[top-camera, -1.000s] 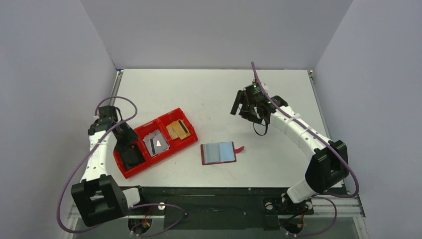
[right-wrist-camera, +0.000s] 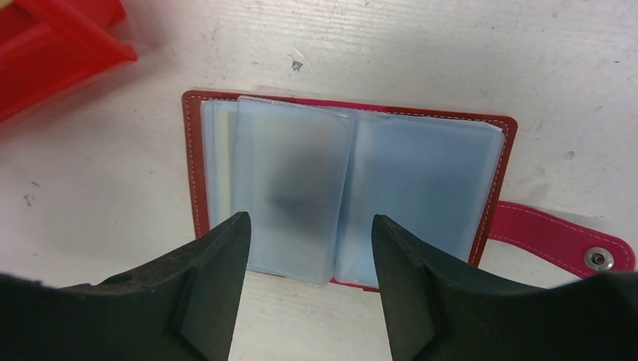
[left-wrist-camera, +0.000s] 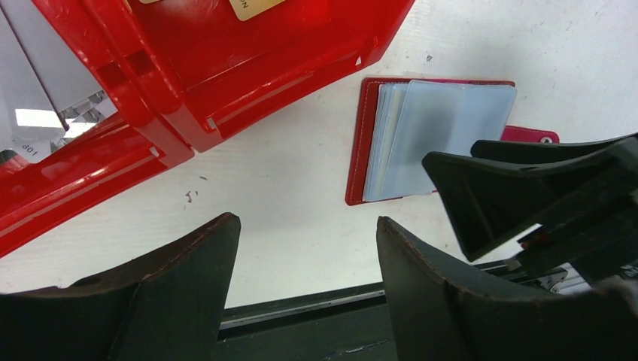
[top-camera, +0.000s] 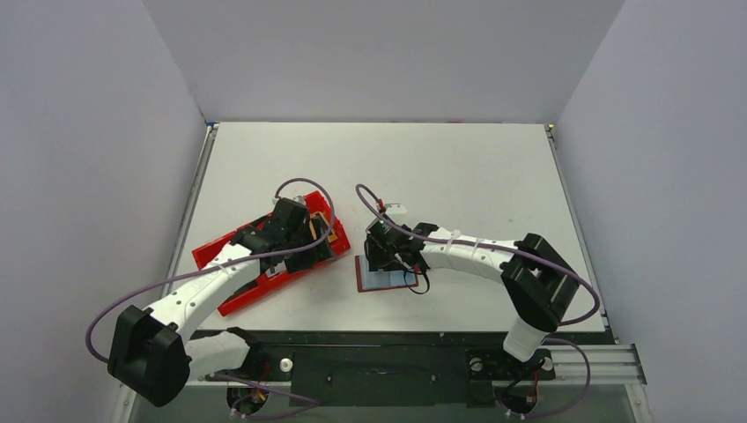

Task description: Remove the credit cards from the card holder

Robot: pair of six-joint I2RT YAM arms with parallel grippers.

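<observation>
The card holder (right-wrist-camera: 421,188), red-edged with clear sleeves and a snap strap, lies open on the white table, its left sleeves stacked (right-wrist-camera: 290,173). Whether cards are inside is unclear. My right gripper hangs directly over it, fingers apart with nothing between them. My left gripper is open above the red tray, just left of the holder; the right gripper's black fingers enter the left wrist view over the holder.
The red tray (left-wrist-camera: 286,83) has compartments holding gold cards (left-wrist-camera: 254,7) and silver cards (left-wrist-camera: 26,90). The back and right of the table (top-camera: 476,167) are clear. Both arms are close together near the middle.
My right gripper has come down-left from the back right to over the card holder. My left gripper has moved rightward along the tray from its far-left end.
</observation>
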